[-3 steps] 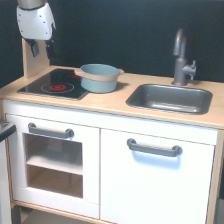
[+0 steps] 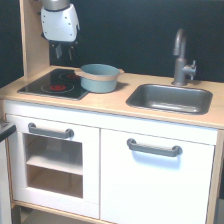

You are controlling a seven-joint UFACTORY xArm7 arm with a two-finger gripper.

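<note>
At the upper left, the white arm reaches down and its gripper [image 2: 65, 51] hangs in the air above the black cooktop [image 2: 42, 85]. Its dark fingers appear apart, with nothing visible between them. The blue-green pot [image 2: 99, 84] stands upright at the cooktop's right edge, below and to the right of the gripper and not touched by it. The pot has a tan band around its rim and small side handles. A red ring marks a burner to the left of the pot.
A grey sink [image 2: 171, 98] with a tall faucet [image 2: 181, 62] lies to the right of the pot. Bare wooden counter [image 2: 122, 98] separates them. Below are a windowed oven door [image 2: 55, 165] and a white cabinet door [image 2: 150, 185], both closed. A wooden post rises at the left.
The arm and gripper have moved to the right and slightly down, closer to the pot. The pot and the kitchen unit look unchanged.
</note>
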